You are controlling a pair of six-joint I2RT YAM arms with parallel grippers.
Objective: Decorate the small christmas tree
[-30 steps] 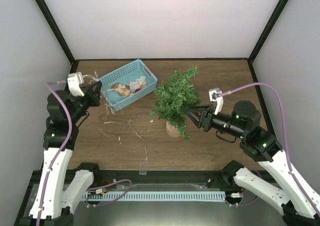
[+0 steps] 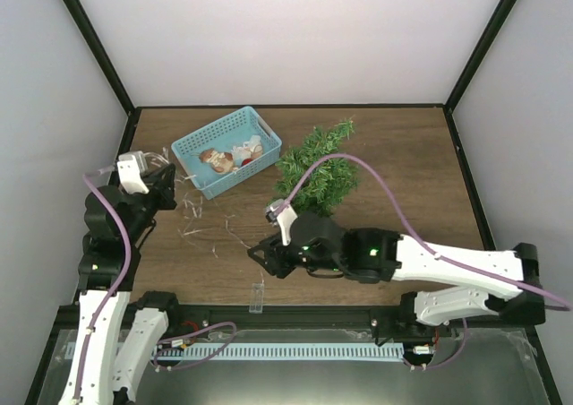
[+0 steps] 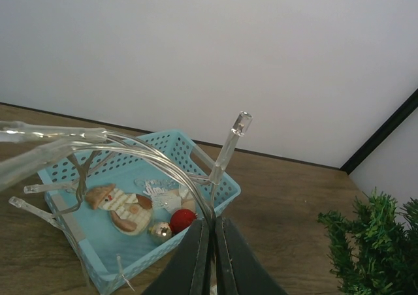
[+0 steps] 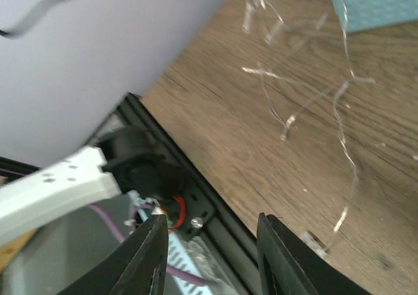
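My left gripper is shut on a bundle of clear wire fairy lights (image 3: 163, 161), which arch out of its fingers and trail onto the table. My right gripper is open, fingers apart, well above the table near its front edge, close to over the loose end of the lights (image 4: 336, 220) with its clear piece (image 2: 257, 297). The small tree (image 2: 313, 168) stands right of center, partly hidden by my right arm. A blue basket (image 2: 201, 145) at the back holds a brown-and-cream figure (image 3: 121, 210), a red ball (image 3: 182, 220) and a silver ball (image 3: 160, 232).
The wooden table (image 2: 403, 145) is bare at the back right. A dark frame rail (image 4: 196, 190) runs along the front edge. Walls close in the back and both sides.
My right arm has swung from the tree's right side leftward and toward the front, above the end of the lights. The left gripper has shifted slightly, still holding the wire.
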